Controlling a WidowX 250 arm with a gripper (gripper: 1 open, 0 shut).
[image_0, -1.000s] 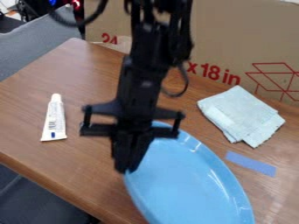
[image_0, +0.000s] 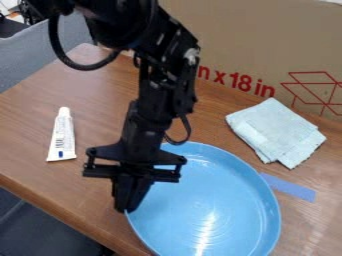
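Observation:
My black gripper (image_0: 128, 200) is low at the left rim of a light blue plate (image_0: 214, 220), its fingertips down at that edge; whether they are open or shut on the rim is hard to make out. The plate lies on the wooden table, reaching to the bottom of the camera view.
A white tube (image_0: 62, 134) lies on the table at the left, and a folded pale cloth (image_0: 274, 131) at the right. A blue strip (image_0: 289, 188) lies right of the plate. A cardboard box (image_0: 261, 45) stands at the back. Bare table (image_0: 67, 90) spans the upper left.
The gripper has moved left and down along the plate's rim. The plate has shifted left.

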